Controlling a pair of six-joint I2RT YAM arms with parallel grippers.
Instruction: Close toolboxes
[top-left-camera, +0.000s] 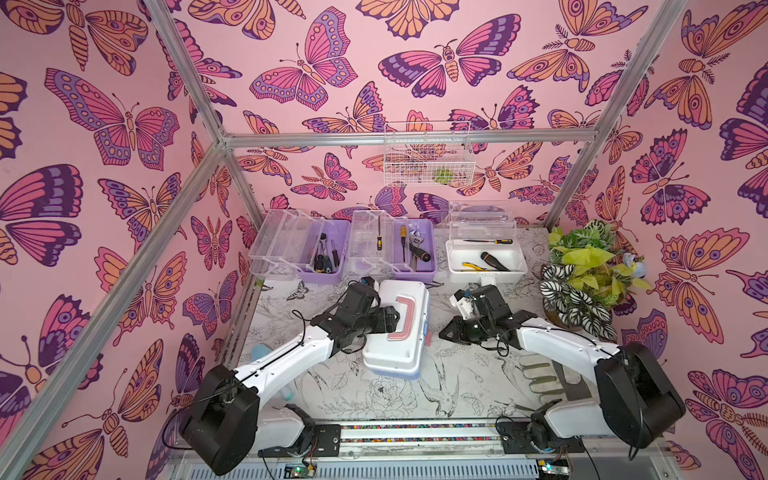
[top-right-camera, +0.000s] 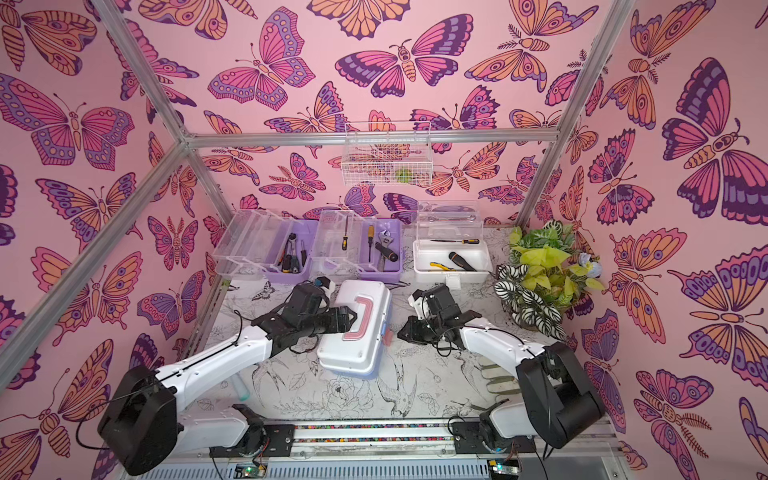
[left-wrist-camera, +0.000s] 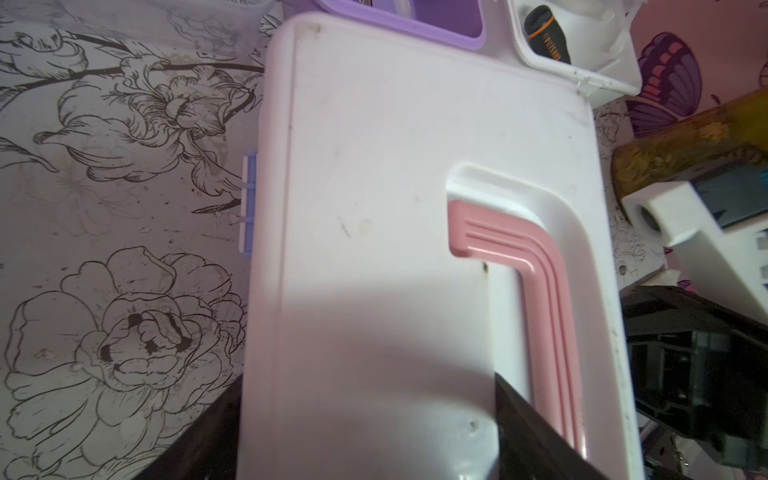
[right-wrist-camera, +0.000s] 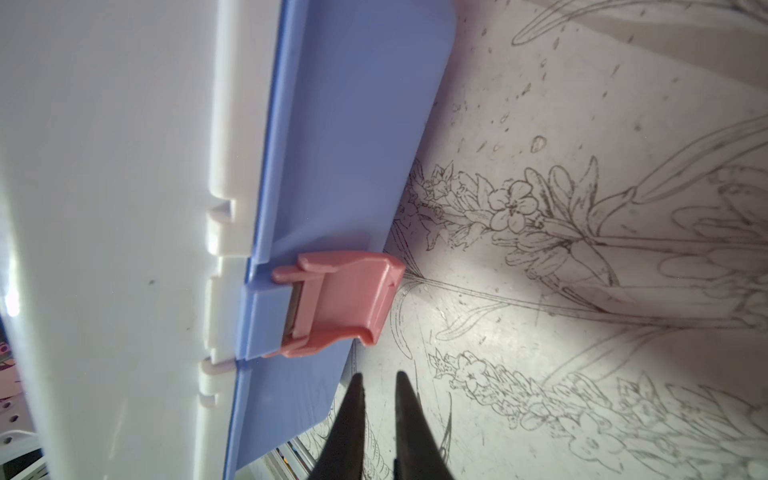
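Observation:
A white-lidded, blue-based toolbox (top-left-camera: 396, 352) with a pink handle lies shut in the middle of the table, its pink latch (right-wrist-camera: 352, 296) sticking outward on the right side. My left gripper (top-left-camera: 390, 318) is shut on the lid, which fills the left wrist view. My right gripper is just right of the latch, fingertips close together but slightly apart, nothing visible between them. At the back, a purple toolbox (top-left-camera: 336, 248), another purple toolbox (top-left-camera: 424, 232) and a white toolbox (top-left-camera: 508, 264) stand with clear lids open and tools inside.
A leafy plant (top-left-camera: 588, 272) stands at the back right. Gloves (top-left-camera: 544, 376) lie under the right arm, and a light-blue item (top-left-camera: 260, 352) lies at the left. The front middle of the table is clear.

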